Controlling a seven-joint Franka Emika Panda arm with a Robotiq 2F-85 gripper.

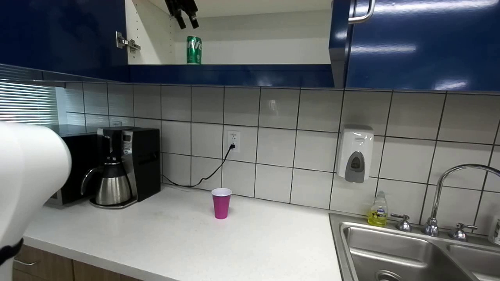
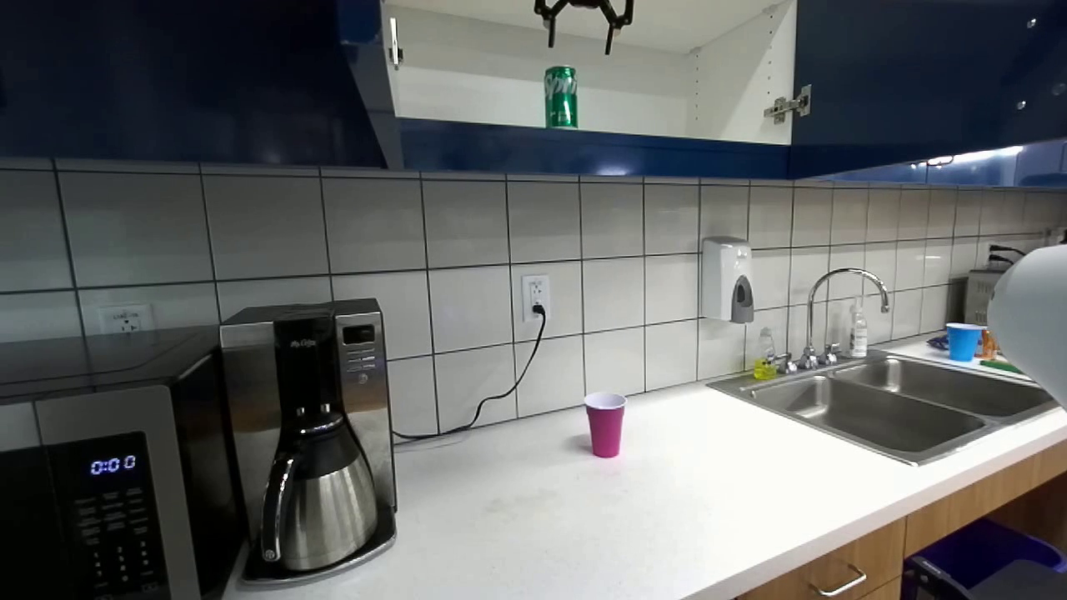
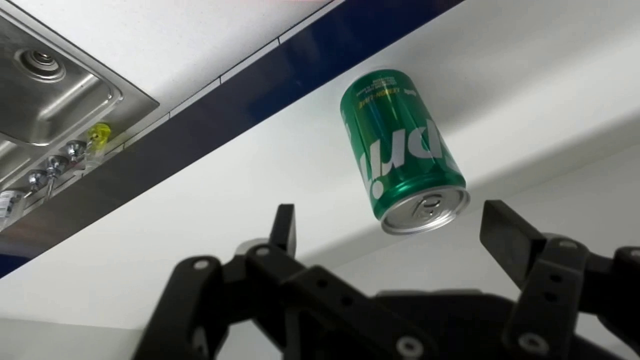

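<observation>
A green Sprite can (image 1: 194, 50) stands upright on the floor of the open upper cabinet, near its left side in exterior view 1. Directly over it hangs my gripper (image 2: 580, 50), fingers spread wide, with clear air between the fingertips and the can top. The wrist view has the can (image 3: 403, 144) beyond the open fingers, its silver lid facing the gripper; nothing lies between the finger pads. Down on the white counter, a magenta cup (image 2: 605, 425) stands upright, well below the cabinet.
The cabinet's blue front lip (image 1: 229, 75) runs before the can, and its right half is empty. A coffee maker (image 1: 122, 164) stands left on the counter; a sink (image 1: 393, 248) is at right. Open counter surrounds the cup.
</observation>
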